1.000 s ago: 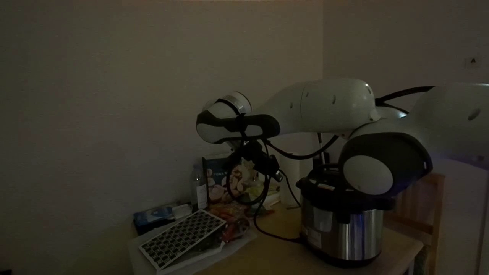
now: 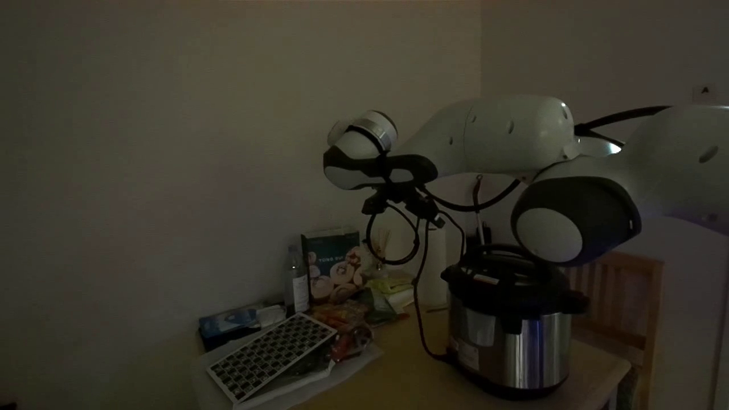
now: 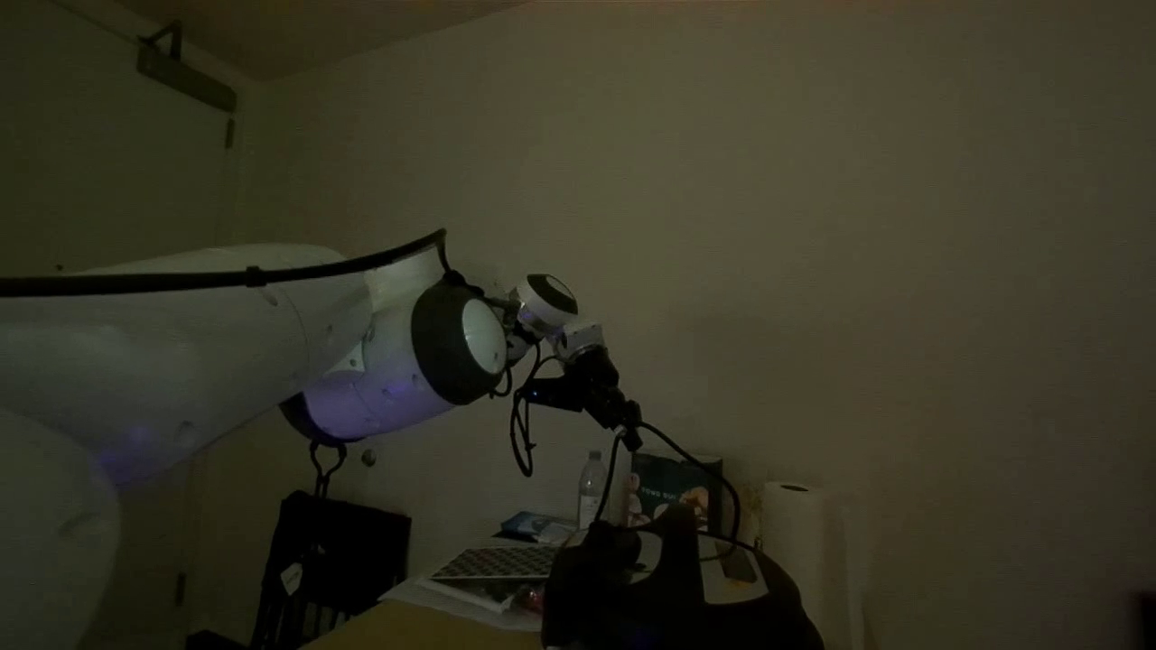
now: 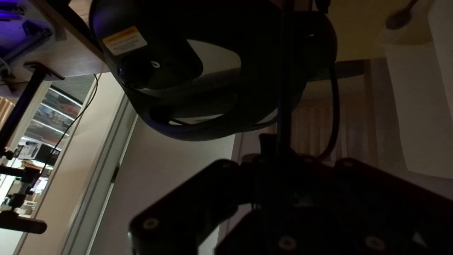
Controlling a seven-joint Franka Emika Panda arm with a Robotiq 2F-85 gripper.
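Note:
My gripper (image 2: 435, 220) hangs in the air to the left of and above a steel pressure cooker (image 2: 509, 348) with a black lid. It is shut on a black cord (image 2: 421, 328), which runs down to the cooker's lower left side; another stretch loops behind toward the lid. In the other exterior view, the gripper (image 3: 630, 437) points down, the cord (image 3: 610, 477) trailing from it near the dark lid (image 3: 672, 596). Seen from the wrist, a dark cord (image 4: 285, 89) rises from between the fingers; the fingertips are too dark to make out well. The lid (image 4: 212, 97) lies ahead.
Left on the table lie a black-and-white grid panel (image 2: 270, 355), packets, a bottle (image 2: 297, 283) and a green food box (image 2: 332, 263). A paper towel roll (image 2: 431, 270) stands behind the cooker, a wooden chair (image 2: 618, 300) to its right. The room is dim.
The gripper has moved up and to the right, with the cord in it. More of the cord is lifted off the table. The cooker has stayed put.

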